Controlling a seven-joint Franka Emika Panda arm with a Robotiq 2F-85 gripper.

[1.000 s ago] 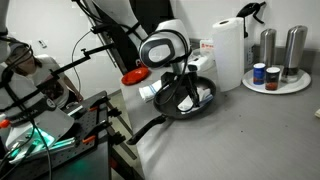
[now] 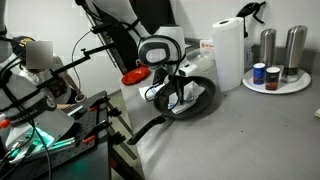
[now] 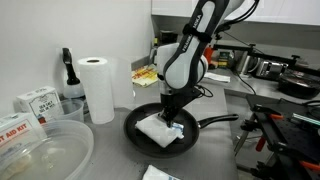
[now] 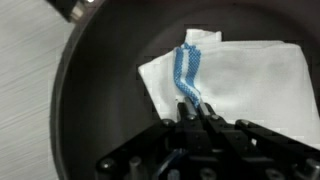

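A white cloth with a blue stripe (image 4: 270,80) lies spread inside a dark frying pan (image 2: 205,103). In the wrist view my gripper is shut on the cloth where the blue stripe runs between the fingers. From the second exterior view, the gripper (image 3: 172,122) is low over the right part of the cloth (image 3: 155,129), most of which rests on the pan floor. The pan's handle (image 3: 218,120) points right there. The fingertips are partly hidden by the cloth and the dark pan.
Beside the pan lies another white piece (image 3: 160,173), apparently cloth. A paper towel roll (image 3: 97,90) and a clear bowl (image 3: 45,150) stand near the pan. Jars and shakers sit on a round tray (image 2: 276,84). Counter on the right is clear.
My gripper has shifted slightly within the pan, away from the paper towel roll in the first exterior view. The cloth has changed shape and appears more spread out. The pan has stayed put.
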